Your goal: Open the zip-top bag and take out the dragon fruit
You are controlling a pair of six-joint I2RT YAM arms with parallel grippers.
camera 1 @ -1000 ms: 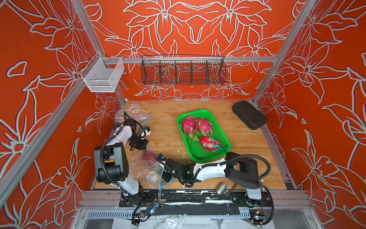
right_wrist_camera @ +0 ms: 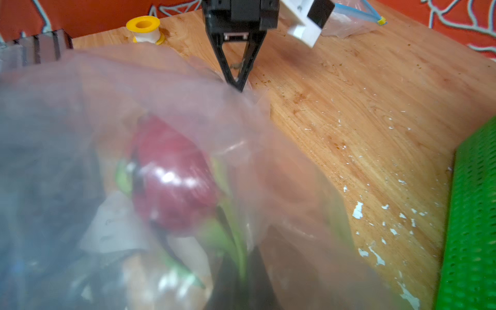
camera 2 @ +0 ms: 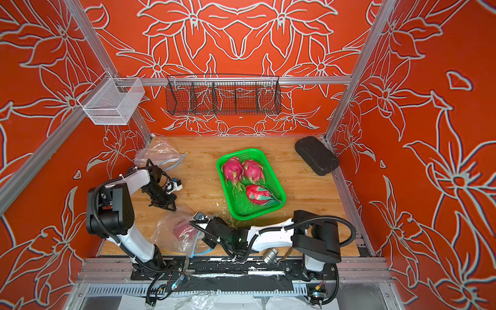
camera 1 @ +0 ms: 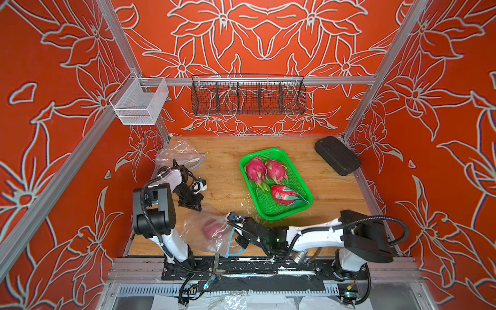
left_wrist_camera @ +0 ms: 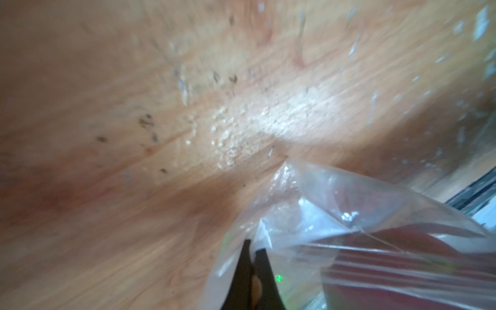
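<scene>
A clear zip top bag with a blue zip edge lies at the front left, its mouth toward the right arm. Inside it, a red dragon fruit shows blurred through the film. My right gripper reaches into the bag; the fruit's green leaf tips run down between its dark fingers, which are shut on them. At the bag's far corner, my left gripper is shut, pinching a fold of film. Both the fruit and the right fingertips are veiled by plastic.
A green basket holding 3 dragon fruits stands mid-table. Another empty-looking bag lies at the back left. A black case rests at the back right. Bare wood separates the left arm from the basket.
My right arm has shifted to the right and toward the front, the fruit moving along inside the bag. The left gripper has come slightly forward and right, and the film between them looks more stretched.
</scene>
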